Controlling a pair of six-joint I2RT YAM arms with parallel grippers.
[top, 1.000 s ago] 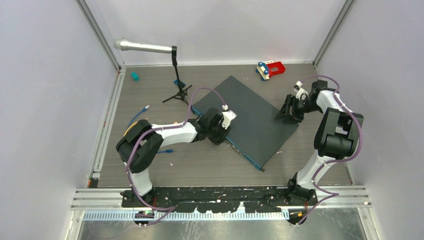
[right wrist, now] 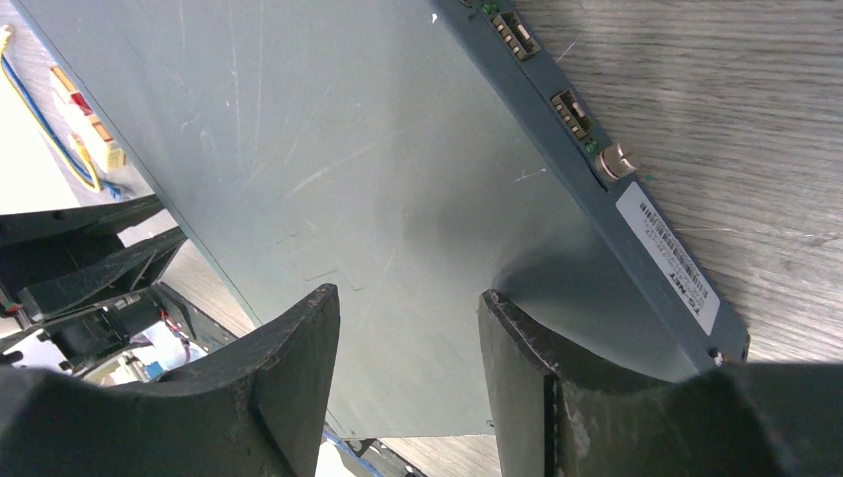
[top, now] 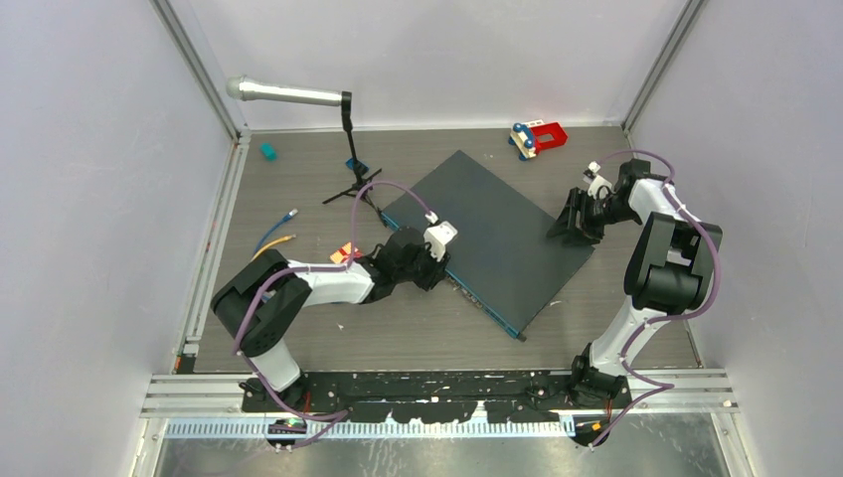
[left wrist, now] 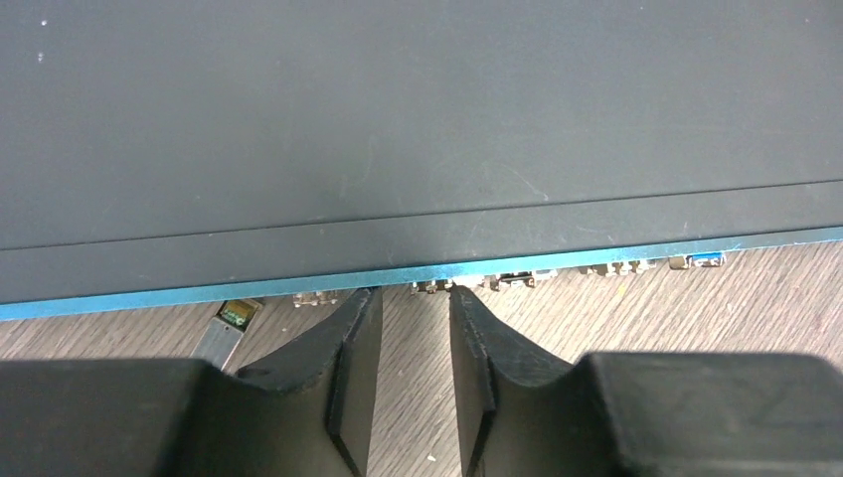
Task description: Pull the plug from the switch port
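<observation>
A dark flat switch lies diagonally on the floor. My left gripper is at its blue-edged front, fingertips part open under the edge, by a row of metal ports; nothing is held between them. A metal module lies loose on the floor left of the fingers. My right gripper hangs open over the switch's right end, beside a side panel with sockets and a label, nothing between its fingers.
A microphone on a stand is at the back left. Blue and yellow cables lie on the left, a toy with a red tray at the back right. Bare floor is in front of the switch.
The right arm stays put.
</observation>
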